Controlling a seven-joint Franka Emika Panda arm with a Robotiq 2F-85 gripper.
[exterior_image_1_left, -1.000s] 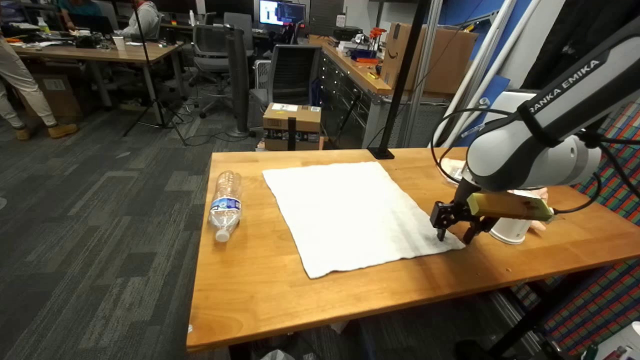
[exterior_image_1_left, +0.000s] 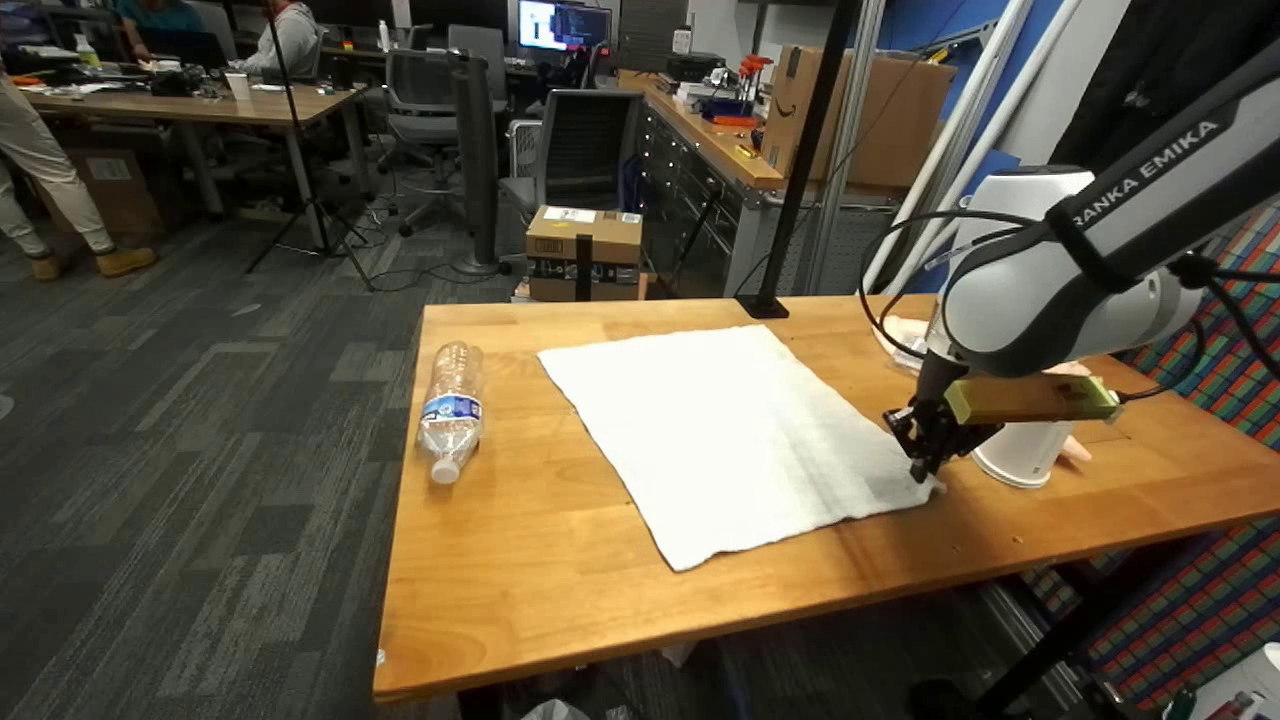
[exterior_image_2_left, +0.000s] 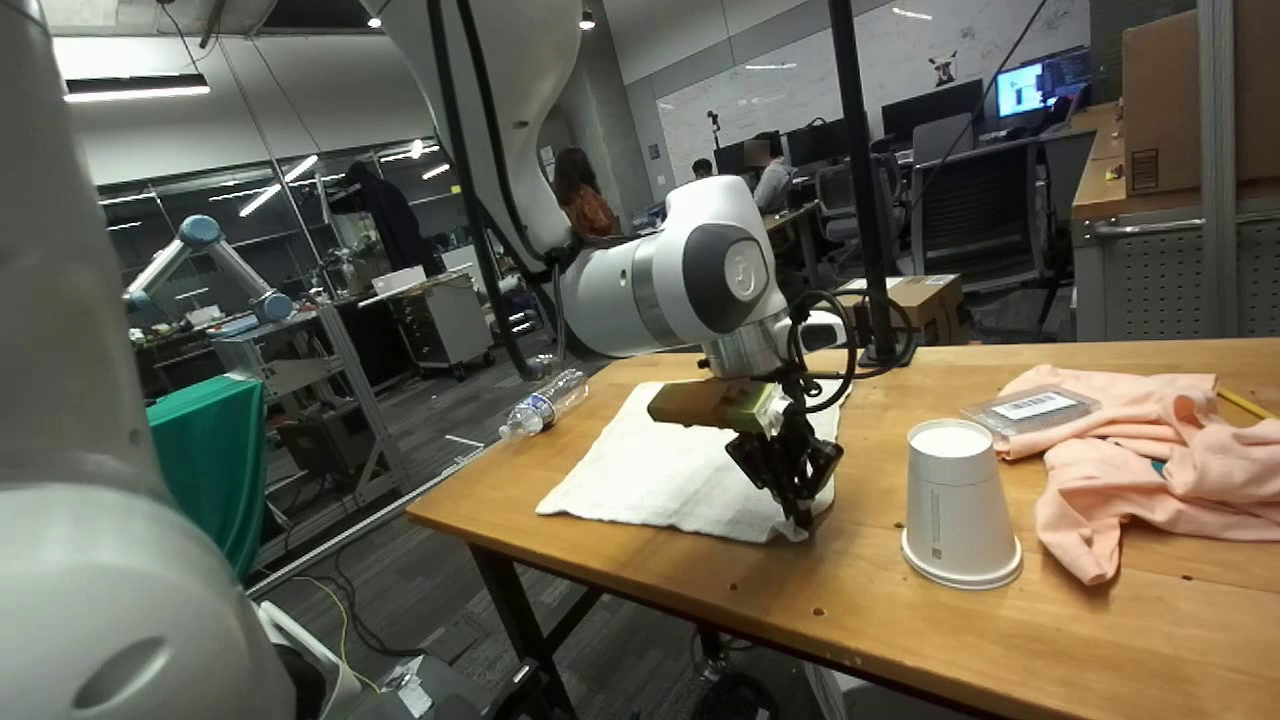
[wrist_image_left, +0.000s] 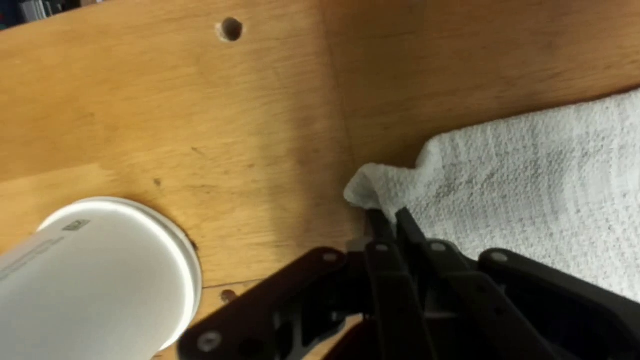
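Note:
A white cloth (exterior_image_1_left: 732, 432) lies spread out on the wooden table, mostly flat. My gripper is shut on one corner of this cloth (wrist_image_left: 528, 186), low over the tabletop. In the wrist view a small folded tip of fabric pokes out past the fingertips. From the second exterior view, the gripper (exterior_image_2_left: 801, 518) stands at the near right corner of the towel (exterior_image_2_left: 672, 468), its fingers pointing down.
An upside-down white cup (exterior_image_2_left: 960, 504) stands close beside the gripper. Behind it lie a pink cloth (exterior_image_2_left: 1152, 468) and a flat clear package (exterior_image_2_left: 1032, 408). A plastic bottle (exterior_image_1_left: 452, 414) rests near the table's far-left edge. Bare table (exterior_image_1_left: 516, 600) shows in front.
The fingers were open around the cloth's corner and are now closed on it. The cloth has turned and shifted slightly, its near left corner moving right and toward the table's front edge.

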